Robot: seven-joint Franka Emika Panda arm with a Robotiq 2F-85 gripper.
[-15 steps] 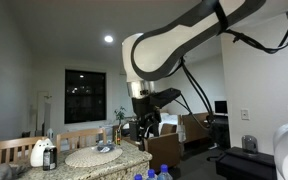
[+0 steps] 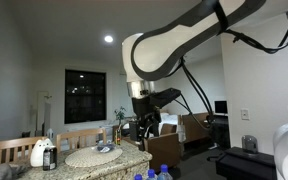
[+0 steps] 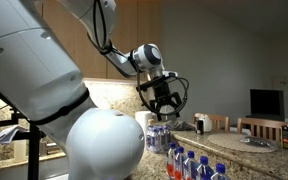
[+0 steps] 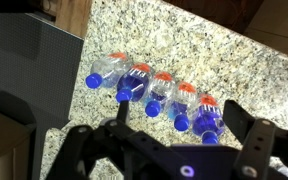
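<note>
Several small clear bottles with blue caps and red labels stand in a slanted row on the speckled stone counter in the wrist view, among them a bottle (image 4: 159, 92) near the middle and a bottle (image 4: 207, 120) at the row's right end. My gripper is above them, its fingers wide apart with nothing between them. Exterior view 2 shows my gripper (image 3: 165, 104) hanging well above the row, where a bottle (image 3: 204, 170) stands upright. Only blue caps such as this cap (image 2: 164, 168) show at the bottom of exterior view 1.
More bottles (image 3: 158, 138) stand grouped farther left on the counter. A round woven mat (image 2: 93, 157) with items on it, a white figure (image 2: 38, 153) and a dark can (image 2: 50, 158) occupy the stone top. Chairs (image 3: 264, 129) stand behind. Bare counter (image 4: 209, 45) shows beyond the row.
</note>
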